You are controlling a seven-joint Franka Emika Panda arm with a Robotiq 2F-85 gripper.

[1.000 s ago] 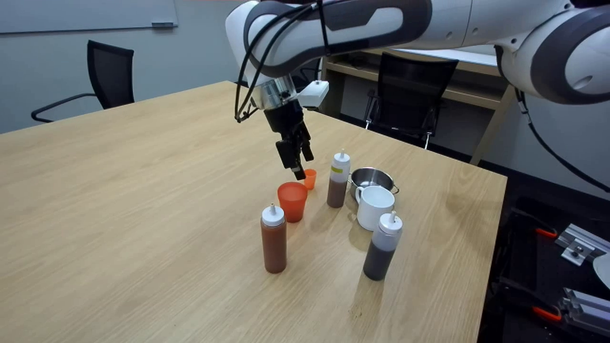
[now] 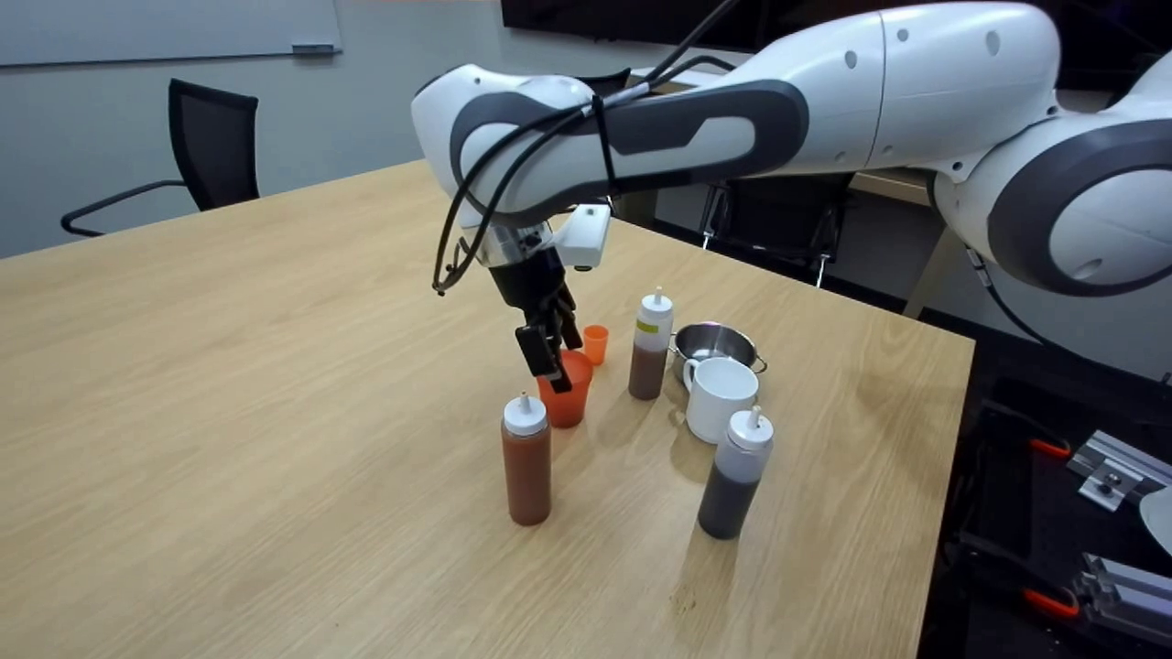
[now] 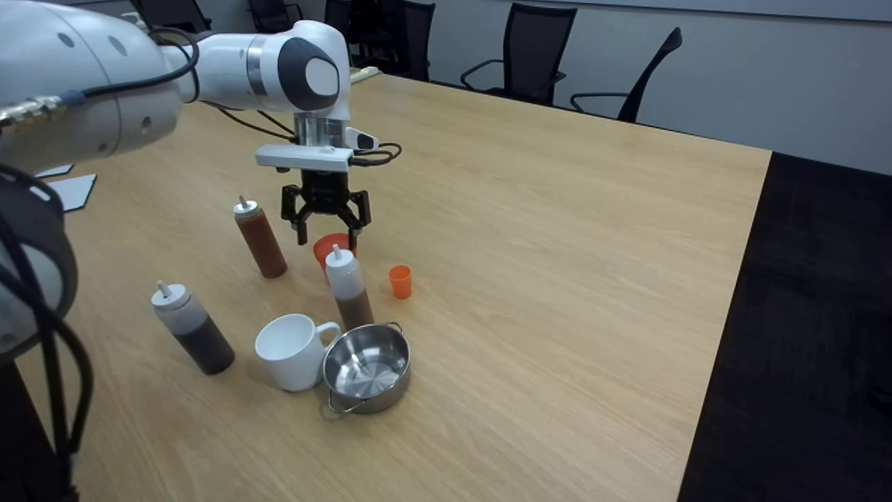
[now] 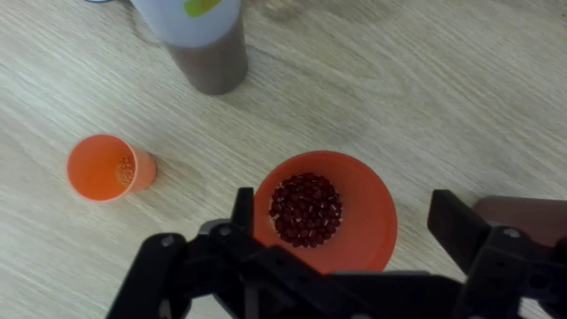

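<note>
A red cup [image 4: 366, 228] stands upright on the table, with dark red beans [image 4: 305, 211] at its bottom. My gripper is open above it, one finger near either side of its rim in the wrist view. Nothing is held. From the second exterior view, the fingers [image 3: 302, 230] point down at about the height of the cup's rim, and the cup [image 3: 322, 248] is partly hidden by a bottle. A smaller orange cup [image 4: 143, 170] stands apart from the red one, with small grains inside.
Close by stand a reddish-brown sauce bottle [image 2: 527, 467] and a brown bottle with a yellow label [image 2: 648, 368]. A white mug [image 2: 720, 401], a steel pot [image 3: 393, 385] and a dark sauce bottle [image 2: 731, 489] are grouped farther off. The table's left side is clear in the first exterior view.
The arm has come down and a little to the left in the first exterior view, bringing the gripper over the red cup. The cups, bottles, mug and pot have not moved.
</note>
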